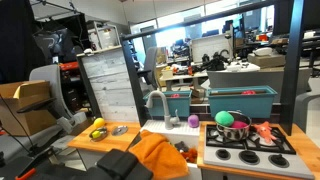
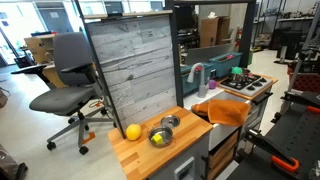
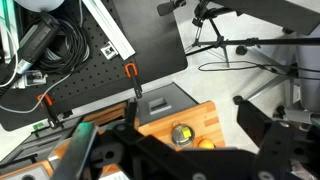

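In the wrist view my gripper stands open, its two dark fingers far apart, and nothing shows between them but the scene below. Beyond the gap lies a metal bowl (image 3: 182,135) with something yellow inside, on the wooden counter. The same bowl (image 2: 160,135) sits near a yellow round object (image 2: 133,131) in the second exterior view. An orange cloth (image 1: 160,154) is draped over the counter by the sink, seen also as a cloth (image 2: 222,111) from the other side. On the stove (image 1: 255,155) rests a pot (image 1: 233,128) with a green round thing (image 1: 224,118).
A faucet (image 1: 158,105) rises behind the cloth. Blue-green bins (image 1: 240,103) stand on the shelf at the back. A grey panel wall (image 2: 135,65) backs the counter's bowl end. The black table (image 3: 85,75) carries cables and tools. An office chair (image 2: 70,85) stands on the floor.
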